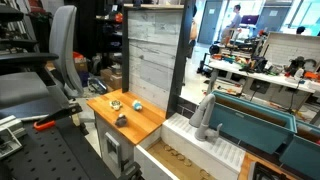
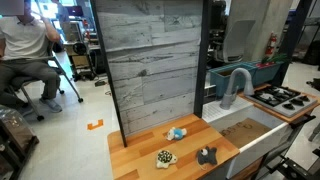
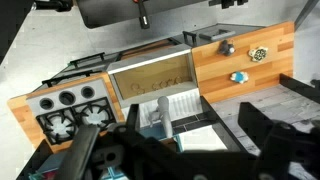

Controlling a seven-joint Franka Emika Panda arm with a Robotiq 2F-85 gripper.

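My gripper shows as dark fingers along the bottom of the wrist view, apart with nothing visible between them. It hangs above the toy kitchen. On the wooden counter point(image 3: 215, 80) lie three small items: a round patterned one point(image 3: 258, 53), a blue-and-white one point(image 3: 239, 76) and a grey one point(image 3: 227, 47). In the second exterior view, the patterned item point(image 2: 166, 158) is nearest the front left, the blue-and-white one point(image 2: 176, 133) farther back, and the grey one point(image 2: 207, 155) near the basin. All three stand apart from the gripper.
A sink basin point(image 3: 155, 78) with a tan bottom sits beside the counter, and a grey faucet point(image 2: 238, 80) rises behind it. The stove top point(image 2: 285, 97) is on the far side. An upright wooden panel point(image 2: 160, 80) backs the counter. The basin looks empty.
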